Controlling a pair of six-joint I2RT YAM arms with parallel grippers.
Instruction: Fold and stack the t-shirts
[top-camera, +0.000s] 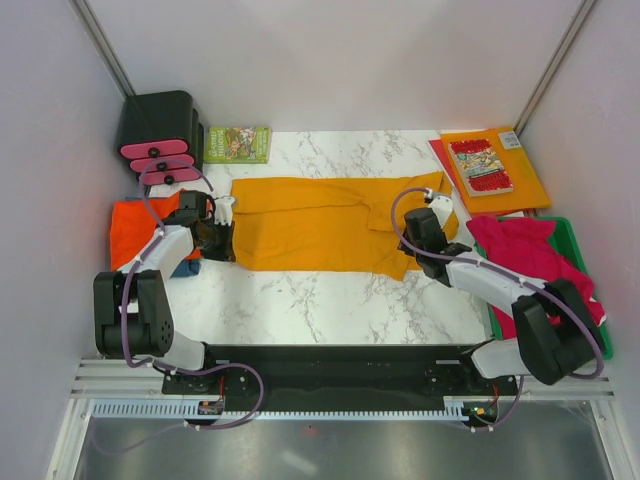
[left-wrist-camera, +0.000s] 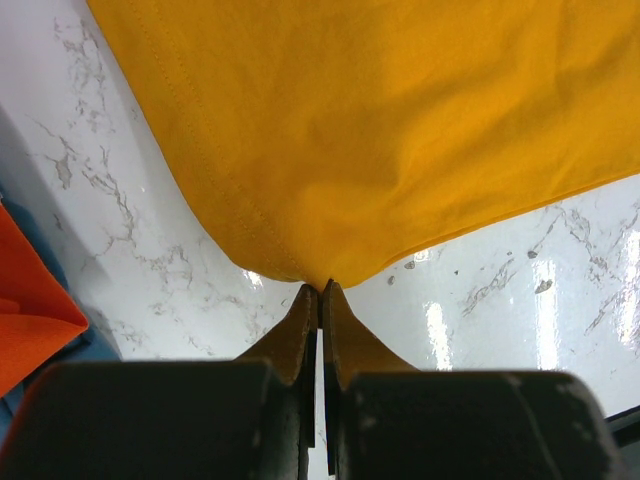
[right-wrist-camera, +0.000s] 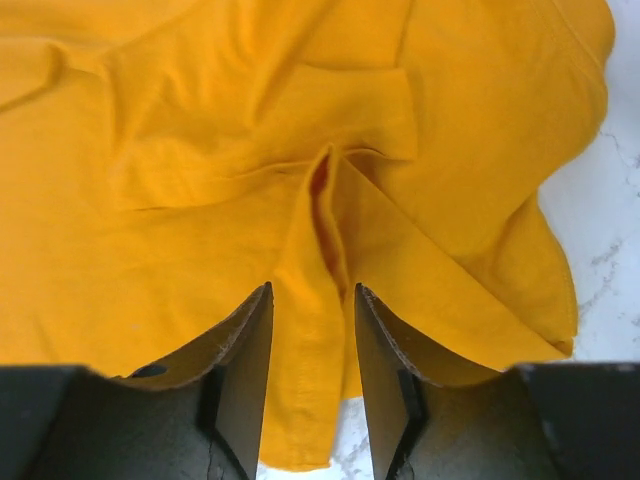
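An orange-yellow t shirt (top-camera: 310, 245) lies lengthwise across the marble table, folded over along its far side. Its near left corner is pinched in my left gripper, where the cloth gathers at the shut fingertips. Above the shirt's right end, my right gripper is part open. Between and beyond its fingers runs a raised, creased ridge of the shirt (right-wrist-camera: 325, 200); neither finger visibly grips it. The right end is uneven, with a sleeve flap (right-wrist-camera: 305, 430) hanging toward the near side and loose folds farther back.
Orange and blue folded cloth (top-camera: 140, 232) lies at the left, near a black-and-pink drawer unit (top-camera: 160, 135). A green book (top-camera: 238, 145) stands behind. Books (top-camera: 495, 170) fill the back right; a green basket (top-camera: 568, 240) holds red cloth. The table's front strip is bare.
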